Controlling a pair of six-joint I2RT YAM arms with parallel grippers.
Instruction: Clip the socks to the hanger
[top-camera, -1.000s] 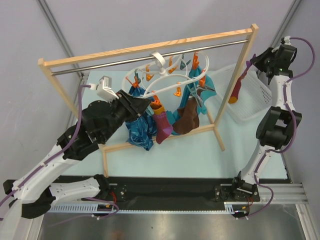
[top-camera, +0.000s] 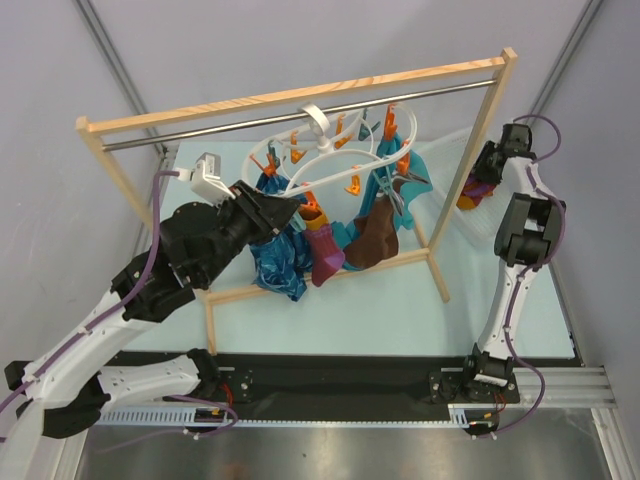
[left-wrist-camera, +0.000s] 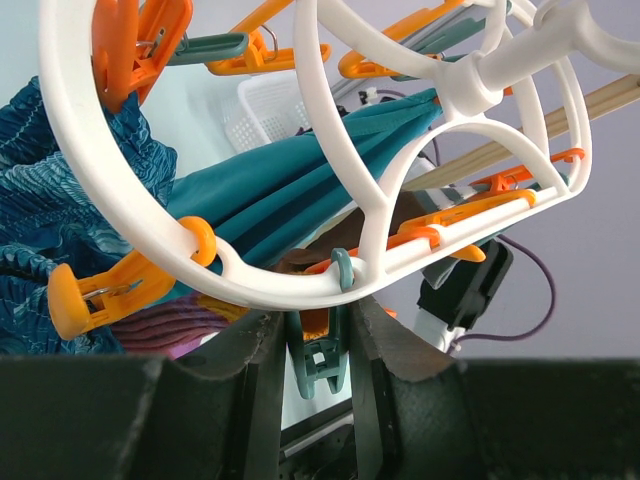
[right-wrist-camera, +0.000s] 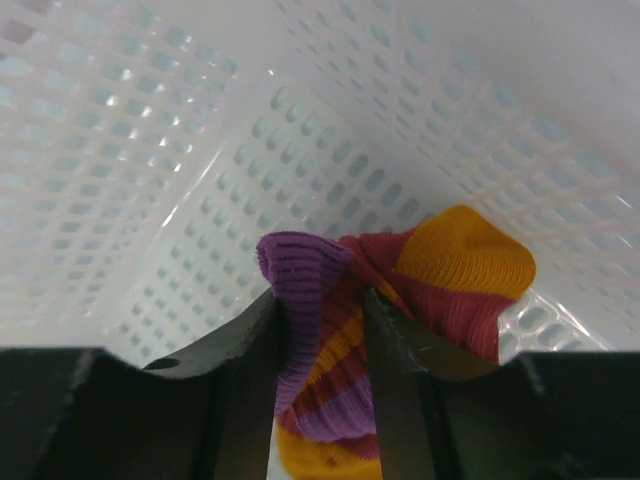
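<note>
The white round clip hanger (top-camera: 335, 175) hangs from the wooden rack, with socks and cloths clipped on it, including a purple-orange sock (top-camera: 323, 250) and a brown one (top-camera: 375, 235). My left gripper (top-camera: 275, 215) is shut on a teal-grey clip (left-wrist-camera: 317, 365) at the hanger's near rim. My right gripper is down in the white basket (top-camera: 480, 230), its fingers either side of a striped purple, red and orange sock (right-wrist-camera: 440, 270); the blurred view does not show whether it grips it.
The rack's right post (top-camera: 465, 165) stands between hanger and basket. The table (top-camera: 370, 320) is clear in front of the rack.
My right gripper has moved down and left into the basket, and the striped sock that stretched up toward it now lies bunched beneath it. The left arm has stayed still.
</note>
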